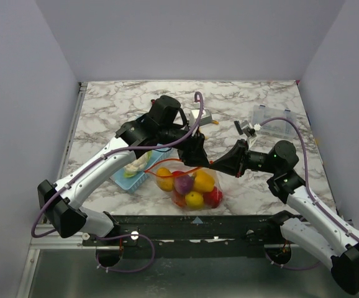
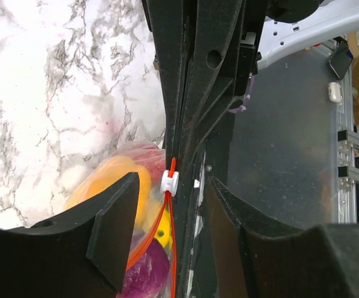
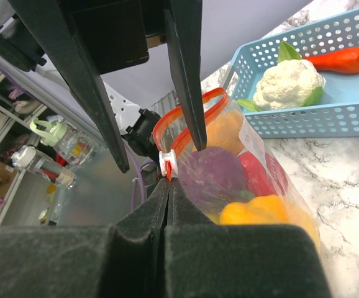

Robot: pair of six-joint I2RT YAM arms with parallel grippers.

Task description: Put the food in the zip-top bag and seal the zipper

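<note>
A clear zip bag [image 1: 182, 197] with an orange zipper stands on the table, filled with play food: a purple piece [image 3: 213, 177], a yellow pepper [image 3: 254, 211] and red pieces among them. Its mouth gapes in the right wrist view, the two orange strips [image 3: 212, 115] apart. A white slider [image 2: 169, 183] sits at the zipper's right end. Just beyond it, my right gripper is shut on the orange zipper tip. My left gripper is open, its fingers on either side of the slider, apparently not touching it.
A blue basket [image 3: 316, 121] with a cauliflower [image 3: 288, 84] and a carrot [image 3: 338, 60] stands to the bag's left. Toward the back right lies a clear empty box [image 1: 272, 118]. The table's front edge runs close to the bag.
</note>
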